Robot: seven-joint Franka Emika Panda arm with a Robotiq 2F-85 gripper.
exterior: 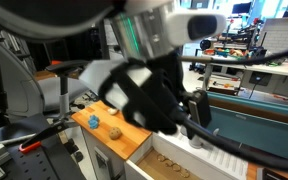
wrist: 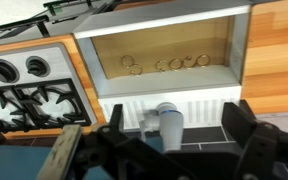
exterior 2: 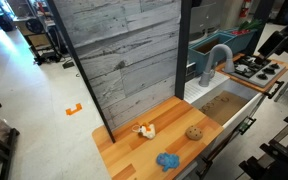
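In the wrist view my gripper points down with its dark fingers (wrist: 114, 120) wide apart. It looks open and holds nothing. Below and between the fingers shows the grey faucet (wrist: 171, 127), with clear space around it. Behind it lies the white sink basin (wrist: 219, 77), whose brown floor bears several ring shapes. In exterior view 1 the arm (exterior: 149, 60) fills the upper left, blurred, and covers most of the faucet. On the wooden counter (exterior 2: 144, 155) lie a blue item (exterior 2: 167, 160), a brown round item (exterior 2: 194, 132) and a white-and-orange item (exterior 2: 146, 130).
A toy stove (exterior 2: 256, 68) adjoins the sink on the far side. The tall grey wooden panel (exterior 2: 134, 55) rises behind the counter. A blue bin (exterior: 249, 125) stands behind the sink. Bare counter shows around the small items.
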